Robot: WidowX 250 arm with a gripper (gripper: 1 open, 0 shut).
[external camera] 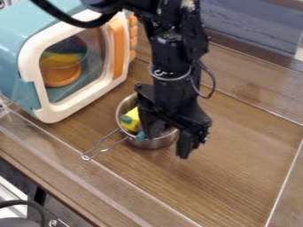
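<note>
A small metal pot (pixel 124 111) with a long wire handle sits on the wooden counter, holding a yellow item (pixel 130 118) and a small teal piece. My black gripper (pixel 172 136) is over the pot's right side, its fingers open and pointing down, covering much of what is inside. Whether anything lies between the fingers is hidden.
A toy microwave (pixel 48 97) in light blue and white, with an orange bowl inside, stands at the left. The counter (pixel 236 168) is clear to the right. A wall runs along the back, and the counter's edge is at lower left.
</note>
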